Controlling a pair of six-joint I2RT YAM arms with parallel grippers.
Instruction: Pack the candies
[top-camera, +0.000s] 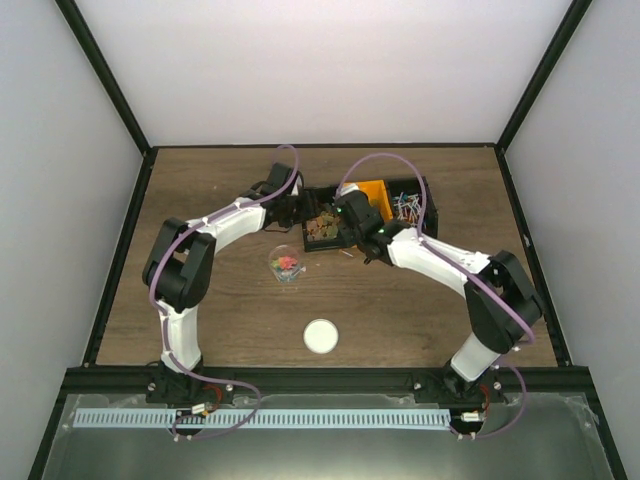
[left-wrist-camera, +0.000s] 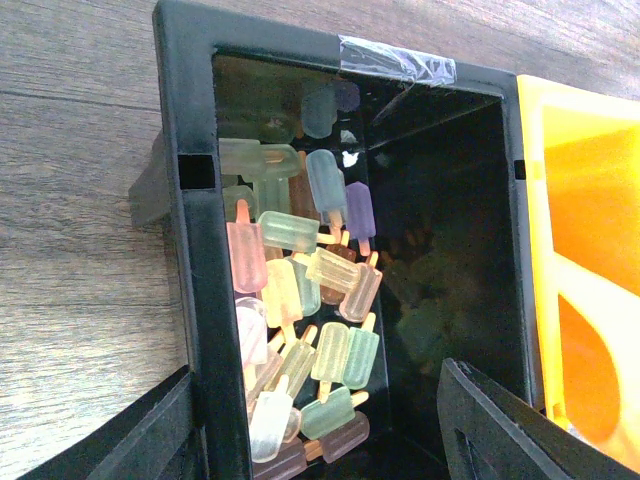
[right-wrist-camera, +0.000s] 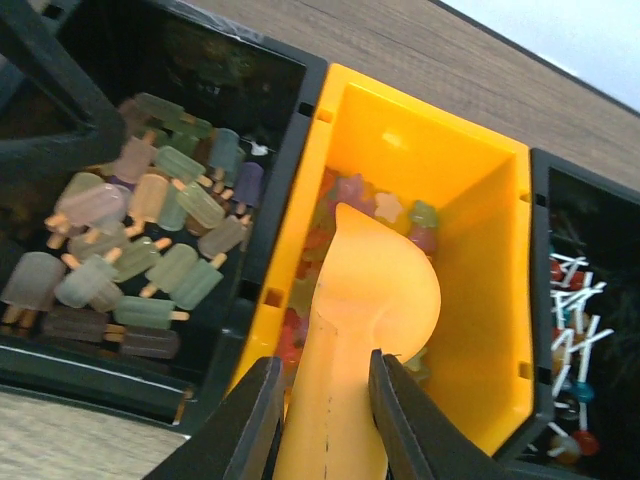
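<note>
A black bin of popsicle-shaped candies (left-wrist-camera: 300, 300) fills the left wrist view. My left gripper is at its near wall (left-wrist-camera: 205, 320), one finger either side; whether it grips the wall is unclear. A yellow bin (right-wrist-camera: 470, 300) holds star-shaped candies (right-wrist-camera: 388, 207). My right gripper is shut on a yellow-orange scoop (right-wrist-camera: 370, 290), held over that bin. A second black bin holds lollipops (right-wrist-camera: 580, 330). In the top view a clear round container (top-camera: 286, 265) with colourful candies stands below the bins.
A white round lid (top-camera: 320, 336) lies on the near middle of the wooden table (top-camera: 250, 330). The near part of the table is largely clear. Walls enclose the back and sides of the table.
</note>
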